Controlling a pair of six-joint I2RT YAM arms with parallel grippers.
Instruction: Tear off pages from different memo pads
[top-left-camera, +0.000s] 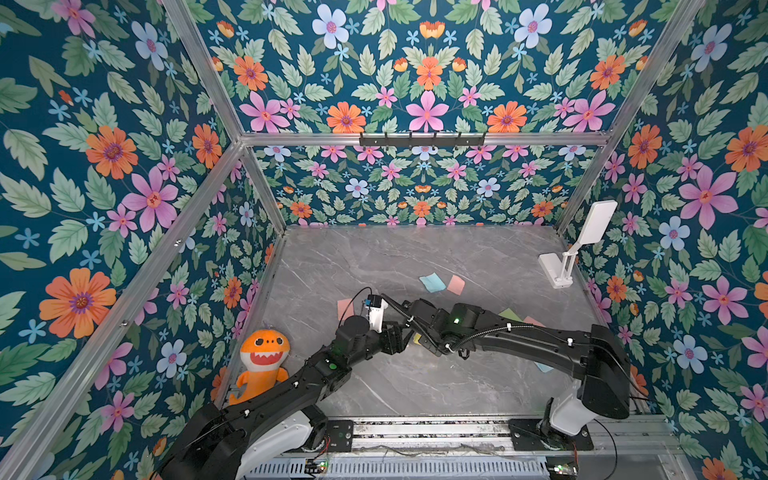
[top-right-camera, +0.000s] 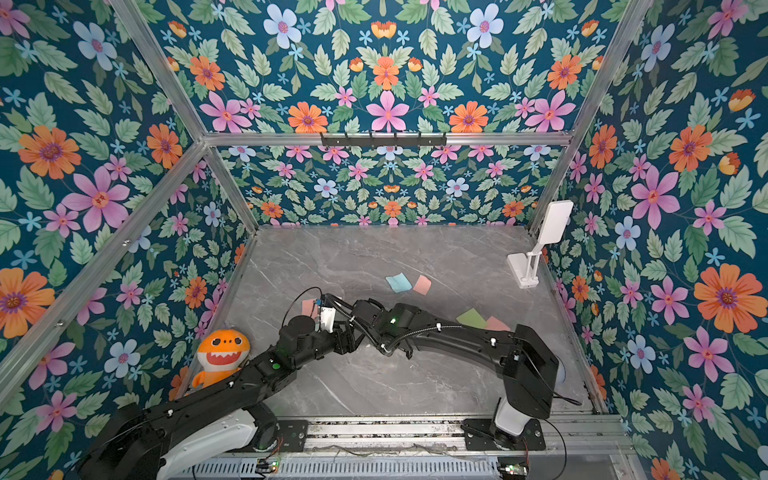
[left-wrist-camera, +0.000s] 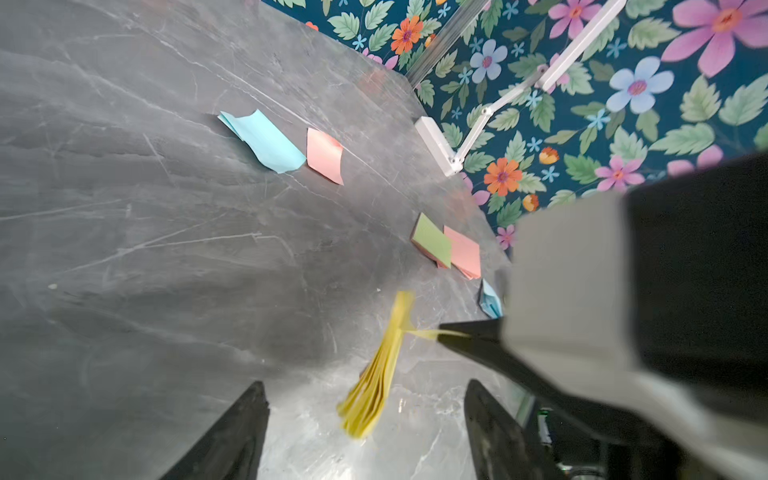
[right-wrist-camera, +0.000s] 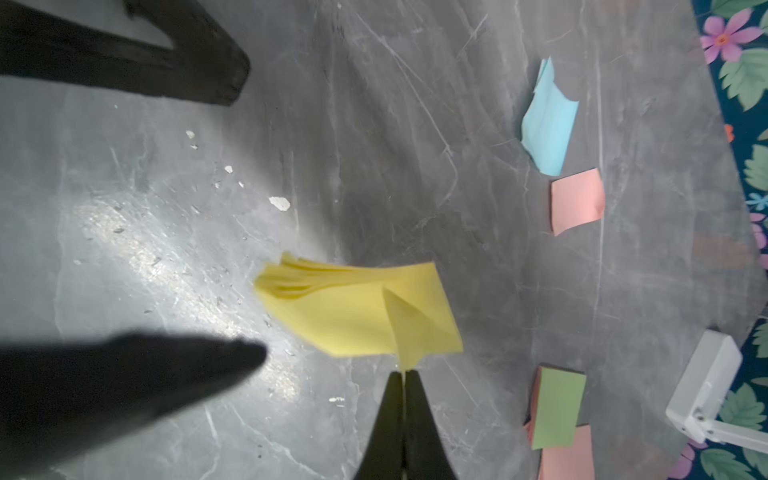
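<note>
A yellow memo pad (right-wrist-camera: 344, 308) hangs above the table from the tip of my right gripper, whose fingers are shut on a folded corner of its sheet. From the left wrist view, the pad (left-wrist-camera: 376, 376) shows edge-on with its leaves fanned out. My left gripper is open, and in that view the pad appears between its fingers without visible contact. Green (left-wrist-camera: 433, 240) and pink (left-wrist-camera: 463, 253) pads lie side by side to the right. A blue sheet (left-wrist-camera: 264, 142) and a pink sheet (left-wrist-camera: 324, 156) lie farther back.
An orange plush toy (top-left-camera: 261, 360) sits at the left edge of the table. A white lamp (top-left-camera: 572, 244) stands at the back right. Another pink paper (top-left-camera: 345, 310) lies partly behind the left arm. The back left of the table is clear.
</note>
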